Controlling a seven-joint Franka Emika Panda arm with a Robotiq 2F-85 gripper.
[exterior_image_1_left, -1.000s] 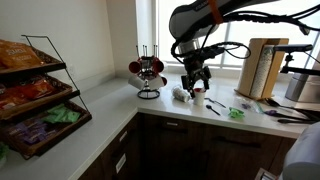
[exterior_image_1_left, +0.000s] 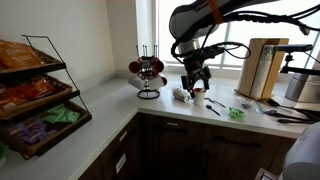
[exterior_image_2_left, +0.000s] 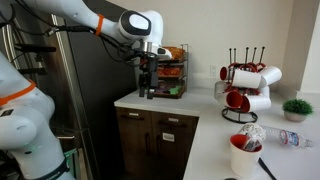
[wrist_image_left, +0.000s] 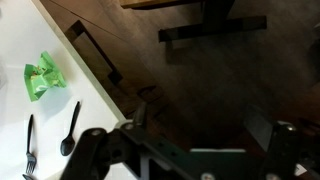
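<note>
My gripper stands open, its two fingers wide apart with only dark floor visible between them. In the second exterior view the gripper (exterior_image_2_left: 143, 88) points down, above and in front of the drawers, clear of the counter objects. A green wrapped packet (wrist_image_left: 43, 75), a black spoon (wrist_image_left: 69, 138) and a black fork (wrist_image_left: 30, 145) lie on the white counter at the left of the wrist view. A white cup (exterior_image_2_left: 243, 160) with a red inside stands on the counter, something clear and crumpled in its mouth.
A rack holds red-and-white mugs (exterior_image_2_left: 247, 77) at the back of the counter. Beside it lie a clear bottle (exterior_image_2_left: 288, 138) and a potted plant (exterior_image_2_left: 297, 108). Tiered snack baskets (exterior_image_1_left: 40, 125) stand at the left. The counter's long left stretch (exterior_image_1_left: 95, 125) is otherwise bare.
</note>
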